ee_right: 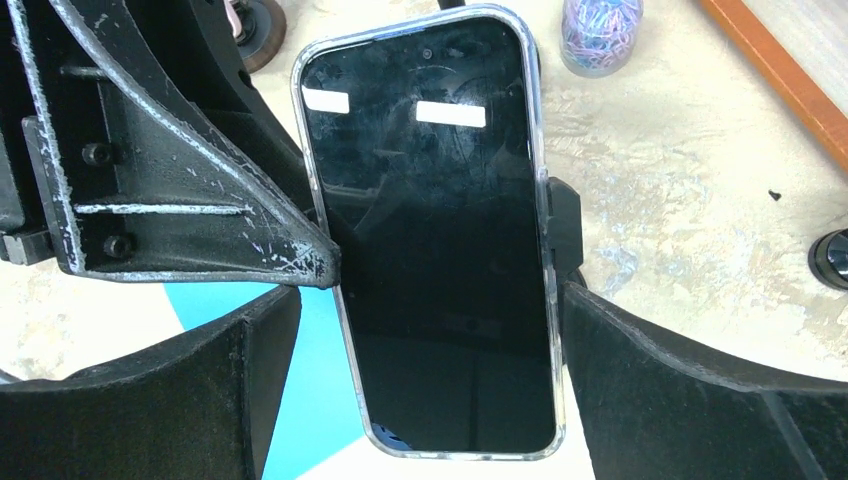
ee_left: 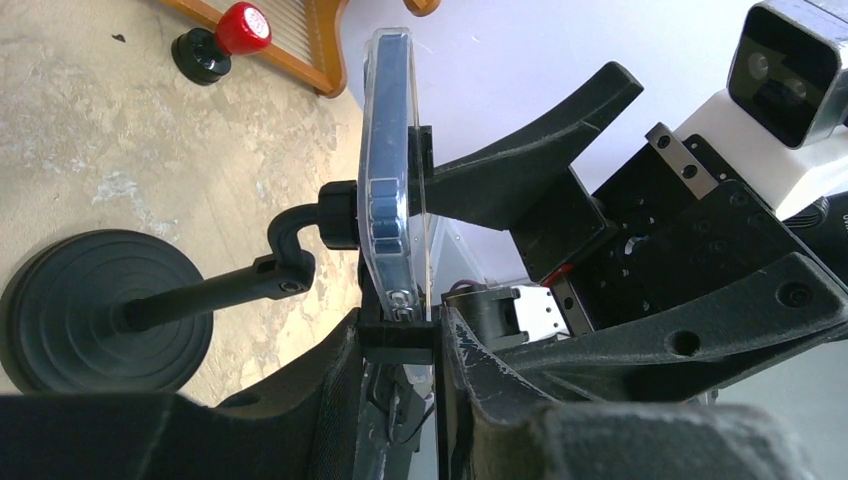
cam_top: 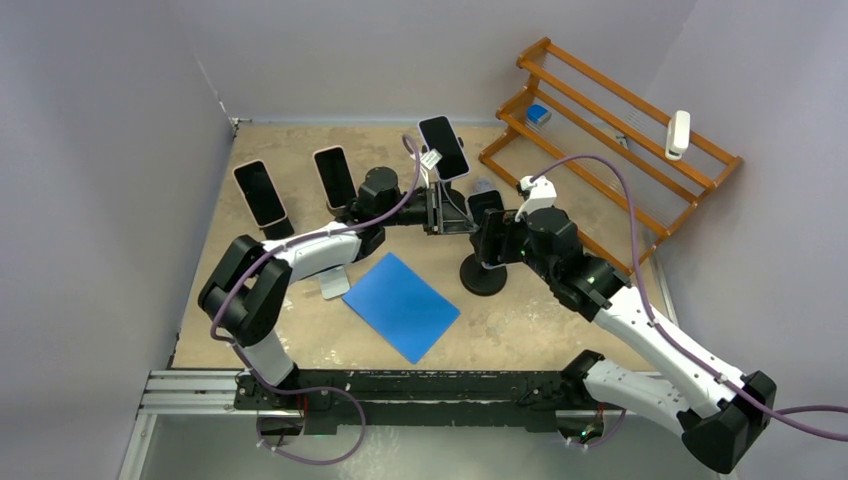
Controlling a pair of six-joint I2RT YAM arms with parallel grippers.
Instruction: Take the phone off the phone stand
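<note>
A phone (ee_right: pixel 430 240) in a clear case stands upright in the clamp of a black stand, whose round base (cam_top: pixel 483 276) rests on the table. Seen edge-on in the left wrist view, the phone (ee_left: pixel 386 190) still has the clamp arm (ee_left: pixel 293 250) behind it. My left gripper is shut on a small black part of the stand's holder, at the phone's edge. My right gripper is open, its fingers on either side of the phone's lower half; contact cannot be told. The left gripper's finger (ee_right: pixel 300 255) shows beside the phone.
Other phones (cam_top: pixel 260 193) stand along the left and at the back (cam_top: pixel 443 148). A blue sheet (cam_top: pixel 402 307) lies in front. A wooden rack (cam_top: pixel 600 75) fills the back right. A red-topped button (ee_left: pixel 242 30) and a clear jar (ee_right: pixel 600 35) are nearby.
</note>
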